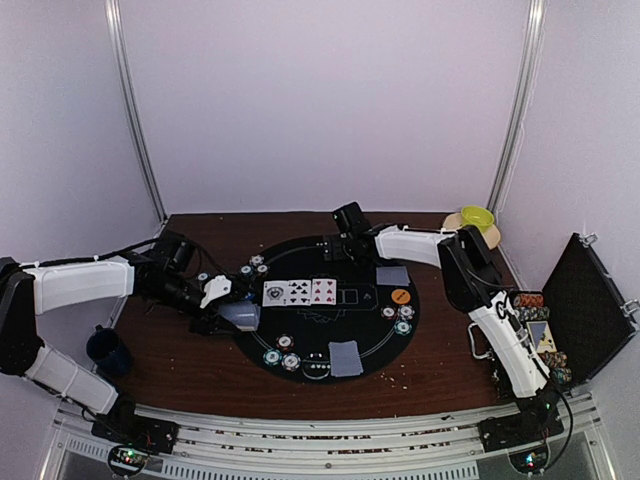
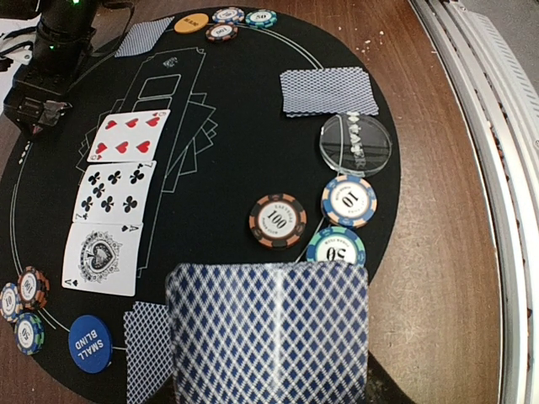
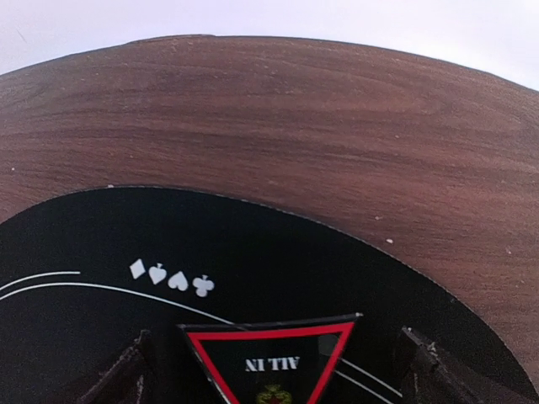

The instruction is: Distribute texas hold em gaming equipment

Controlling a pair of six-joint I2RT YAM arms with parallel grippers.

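Note:
My left gripper [image 1: 226, 311] is shut on a deck of cards with blue patterned backs [image 2: 269, 337], held at the left side of the black oval mat. Over the mat's far edge stands my right gripper, open. Between its fingers shows a black triangular ALL IN marker [image 3: 271, 341] with a red border. Three face-up cards, an ace [image 2: 103, 259], a seven of clubs [image 2: 115, 194] and a six of hearts [image 2: 129, 135], lie in a row on the mat. Face-down cards [image 2: 328, 91] lie near the front.
Several chips [image 1: 289, 361] sit in groups round the mat, with a blue SMALL BLIND disc [image 2: 90, 343], an orange disc [image 1: 401, 296] and a clear dealer disc [image 2: 355, 144]. An open case [image 1: 575, 300] stands right, a dark mug [image 1: 108, 351] left, and a yellow-green bowl [image 1: 477, 216] back right.

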